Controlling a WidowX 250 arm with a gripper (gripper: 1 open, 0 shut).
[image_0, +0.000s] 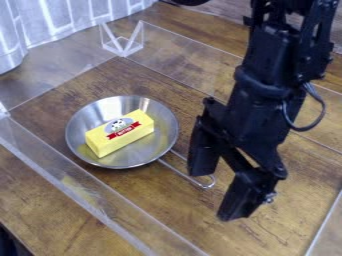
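Observation:
A steel pan (94, 114) with a long wire handle rests on the wooden table at left. A yellow block with a cow label, like a butter box (112, 134), lies in it. My black gripper (222, 174) hangs to the right of the pan, over the handle's end, open with nothing visible between its fingers.
Clear plastic walls (71, 192) edge the workspace on the left and back. A small clear stand (122, 40) sits at the back left, near a white curtain (40, 25). Bare table (174, 225) lies in front.

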